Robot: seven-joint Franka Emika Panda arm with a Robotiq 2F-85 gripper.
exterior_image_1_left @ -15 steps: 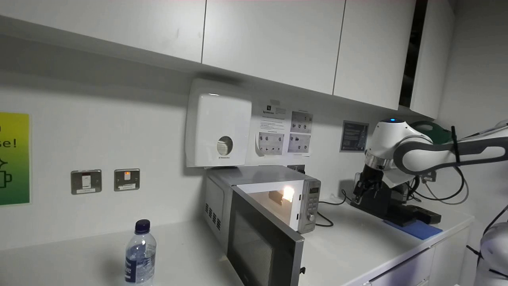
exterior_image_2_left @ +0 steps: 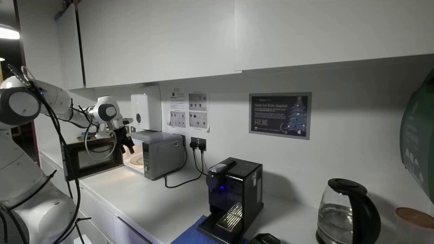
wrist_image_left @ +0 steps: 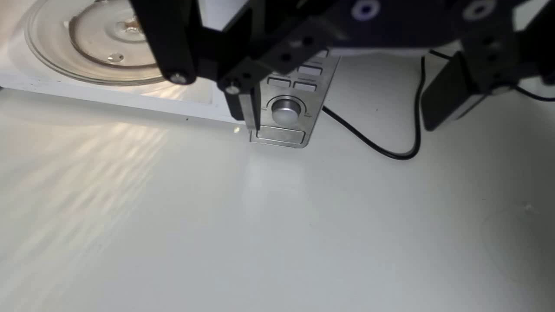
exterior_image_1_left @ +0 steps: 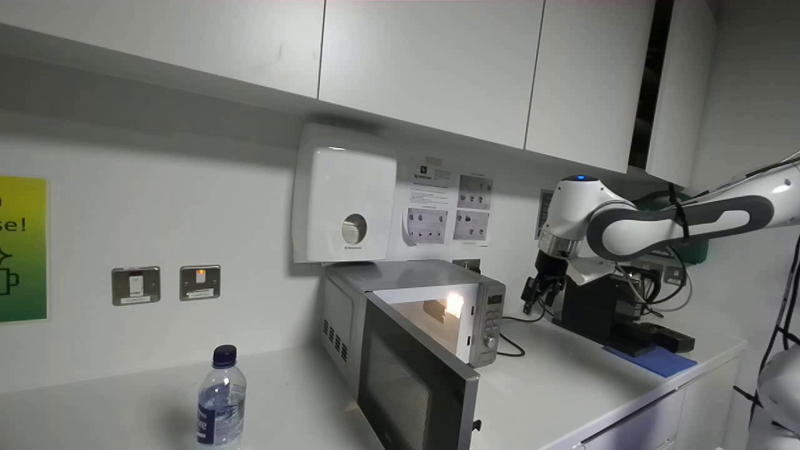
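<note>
The grey microwave (exterior_image_1_left: 397, 276) stands on the counter with its door (exterior_image_1_left: 409, 386) swung wide and its inside lit. Its glass turntable (wrist_image_left: 104, 39) shows in the wrist view, with no food or dish visible on the part in view. My gripper (exterior_image_1_left: 537, 299) hangs above the counter in front of the microwave's control side. In the wrist view its fingers (wrist_image_left: 452, 93) are spread apart, with the counter, a black cable, the silver dial (wrist_image_left: 285, 110) and the glass turntable seen beyond them. Nothing is held.
A black cable (wrist_image_left: 374, 148) loops on the counter beside the microwave. The coffee machine (exterior_image_2_left: 236, 195) and glass kettle (exterior_image_2_left: 346, 211) stand further along. A water bottle (exterior_image_1_left: 222, 397) is beyond the door. Cupboards (exterior_image_1_left: 435, 60) overhang; counter between microwave and coffee machine is mostly clear.
In exterior view 1, the arm and gripper have moved left, from in front of the coffee machine toward the microwave. The microwave, its door and the bottle have stayed put.
</note>
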